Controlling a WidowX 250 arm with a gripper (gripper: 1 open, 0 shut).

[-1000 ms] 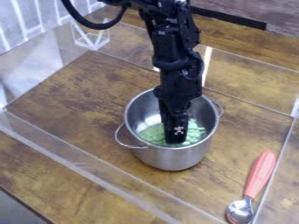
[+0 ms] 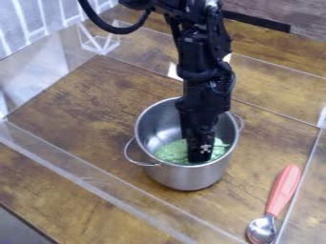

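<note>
A steel pot (image 2: 178, 174) with two wire handles stands on the wooden table in the middle of the view. Green material (image 2: 173, 149) lies inside it. My black gripper (image 2: 200, 147) reaches down from the top into the pot, its tips down at the green material. The arm hides part of the pot's inside, and whether the fingers hold anything cannot be seen clearly.
A pink-handled scoop (image 2: 283, 191) lies right of the pot. Clear low walls or strips border the wooden surface (image 2: 76, 110). The table left of the pot is bare.
The gripper has shifted slightly right and down within the pot. The pot appears moved slightly toward the front.
</note>
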